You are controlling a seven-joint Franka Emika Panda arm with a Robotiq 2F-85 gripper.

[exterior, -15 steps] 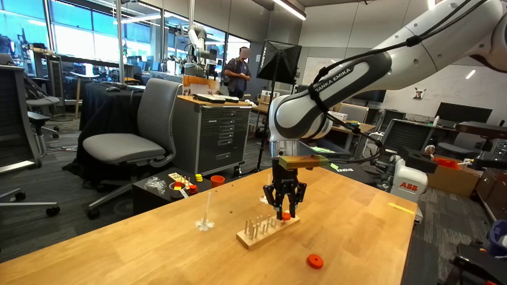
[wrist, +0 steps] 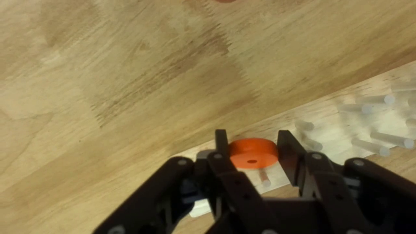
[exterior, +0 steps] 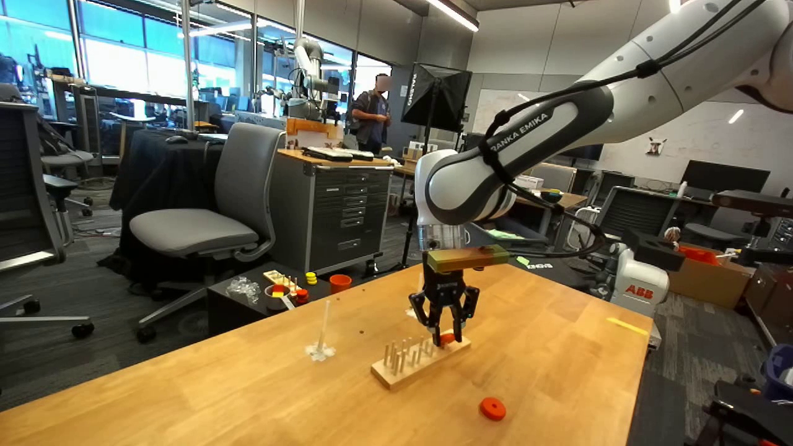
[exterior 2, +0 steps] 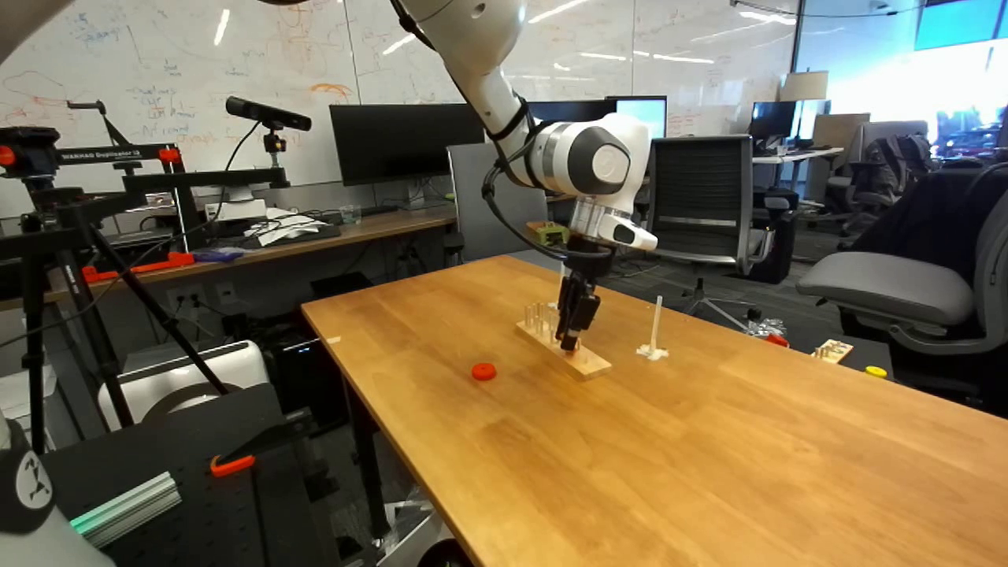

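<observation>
My gripper is shut on a red disc point(wrist: 253, 150), one finger on each side of it. The disc has a small hole in its middle, and a short peg point(wrist: 265, 178) of the wooden board shows just beside it in the wrist view. The pale pegboard point(exterior: 420, 365) lies on the table under the gripper, which stands over the end with few pegs. How far the disc sits above the board, I cannot tell. A second red disc point(exterior: 492, 408) lies flat on the table, apart from the board, visible in both exterior views.
Several upright pegs point(wrist: 370, 146) crowd the board's other part. A thin white post point(exterior: 324, 327) rises from the table nearby. On a low black stand beside the table are an orange cup point(exterior: 340, 283) and small parts. Much of the tabletop point(exterior 2: 718, 444) is bare.
The wrist has shifted slightly left in exterior view 1, while the fingers stay almost in place around the disc. The pegboard has moved very slightly. The loose disc has not moved.
</observation>
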